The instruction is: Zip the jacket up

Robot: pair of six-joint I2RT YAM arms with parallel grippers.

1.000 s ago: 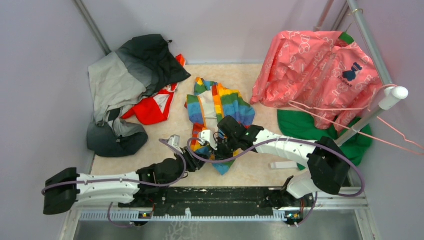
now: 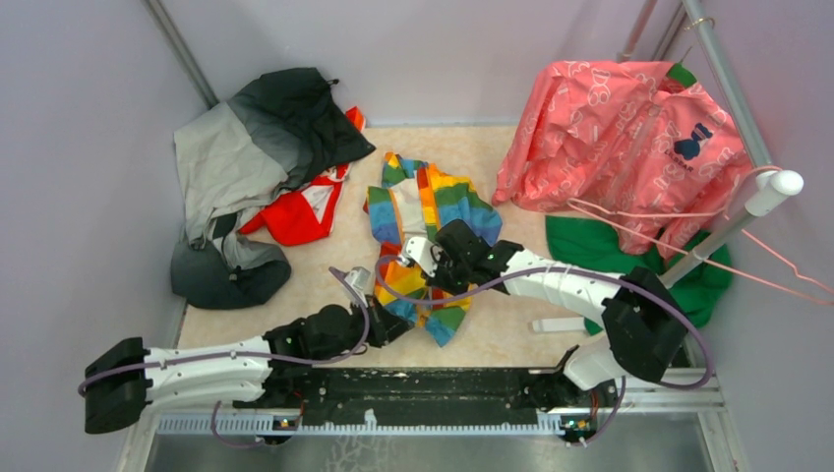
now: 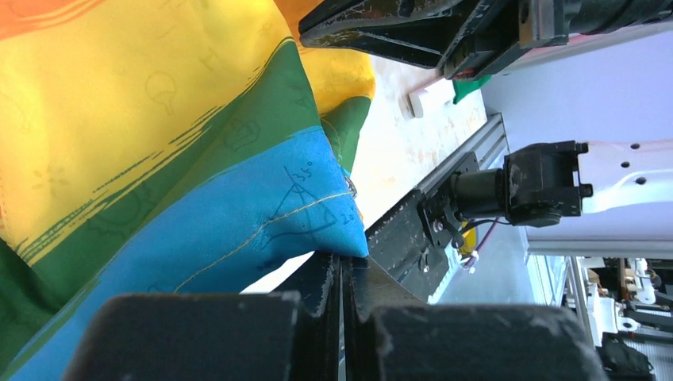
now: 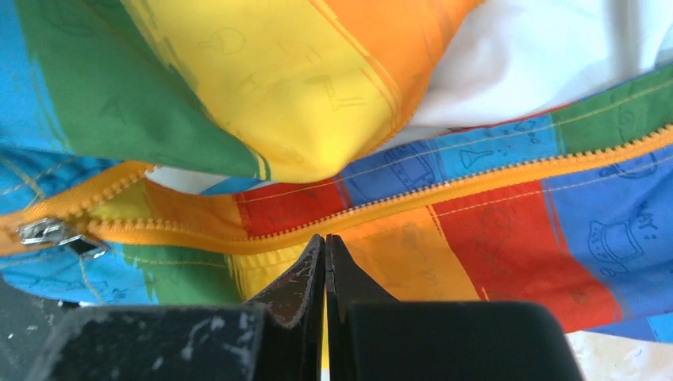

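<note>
The rainbow-striped jacket (image 2: pixel 452 206) lies spread in the middle of the table, its lower part partly under the arms. In the right wrist view its orange zipper (image 4: pixel 476 179) runs across the front, with the metal slider (image 4: pixel 48 232) at the left end. My right gripper is shut, hovering over the front just below the zipper tape. My left gripper is shut at the jacket's blue lower corner (image 3: pixel 301 198); whether cloth is between its tips is unclear. In the top view it stands at the lower left of the jacket.
A grey-black garment (image 2: pixel 236 147) over a red one lies at the left. A pink garment (image 2: pixel 610 128), green cloth (image 2: pixel 580 241), hangers and a white rail post (image 2: pixel 728 226) fill the right. Bare tabletop (image 2: pixel 325 275) shows beside the jacket.
The right arm has moved slightly up from the hem, uncovering more of the jacket's lower part. My left gripper has shifted slightly to the right.
</note>
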